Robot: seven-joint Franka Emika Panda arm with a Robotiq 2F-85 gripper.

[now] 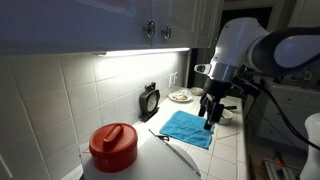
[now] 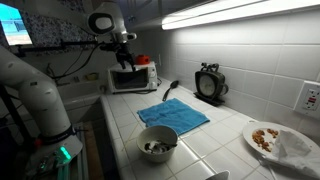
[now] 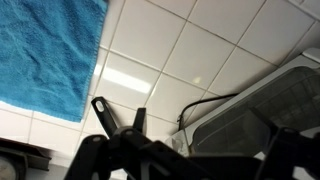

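My gripper [image 1: 208, 112] hangs in the air over the counter, its fingers apart and empty. In the wrist view the gripper shows its dark fingers at the lower edge, with tile, a black cord and part of the toaster oven between them. A black-handled utensil [image 3: 102, 108] lies on the tiles beside the blue towel [image 3: 50, 55]. The same dark utensil [image 2: 170, 90] appears behind the towel [image 2: 174, 117] in exterior view 2. A red lidded pot [image 1: 114, 146] sits on the white toaster oven [image 1: 155, 160].
A light bowl [image 2: 157, 147] with something dark inside stands near the counter's front edge. Further along are a black round-faced object [image 2: 209, 83] by the wall and a plate of food [image 2: 267, 138]. Cabinets [image 1: 120, 20] hang above. Bare tile surrounds the towel.
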